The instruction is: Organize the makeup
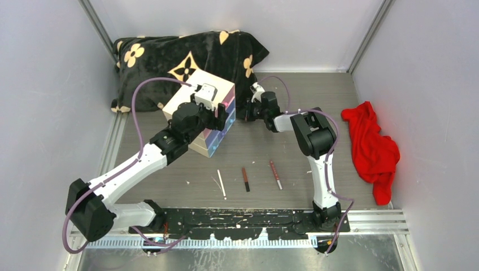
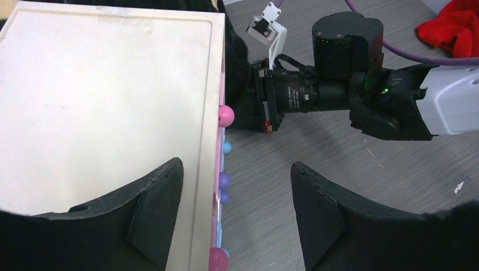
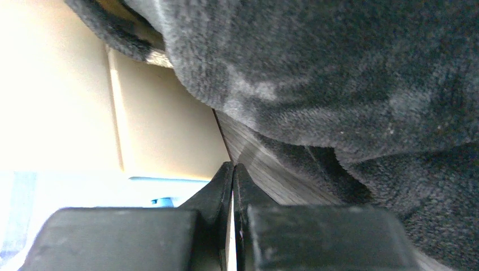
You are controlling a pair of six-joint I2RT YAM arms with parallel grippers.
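Observation:
The white drawer box (image 1: 200, 84) with pink and blue drawers and round knobs stands in the upper middle. My left gripper is open over its top edge beside the pink knob (image 2: 226, 116). My right gripper, shut with nothing visible between its fingers, is low at the box's right rear, beside a dark fleece (image 3: 316, 68). Three makeup sticks lie on the floor in front: a white one (image 1: 222, 184), a brown one (image 1: 245, 179) and a red one (image 1: 275, 175).
The patterned dark fleece (image 1: 152, 68) fills the back behind the box. A red cloth (image 1: 370, 147) lies at the right by the wall. The front middle floor is mostly free apart from the sticks and small scraps.

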